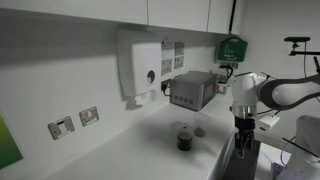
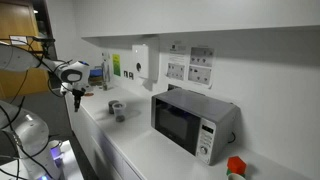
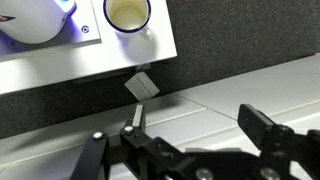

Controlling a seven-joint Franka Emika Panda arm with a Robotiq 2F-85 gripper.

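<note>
My gripper is open, its black fingers spread wide at the bottom of the wrist view with nothing between them. In exterior view 1 the gripper points down at the right, past the front edge of the white counter. Exterior view 2 has the gripper at far left, beside the counter's end. Below, the wrist view takes in a cup with a yellowish inside and dark rim on a white surface. A small grey block lies on the dark floor, clear of the fingers.
On the counter stand a dark lidded pot and a clear container, near the microwave. A red object rests at the near right. A dispenser hangs on the wall. The counter's near left in exterior view 1 is bare.
</note>
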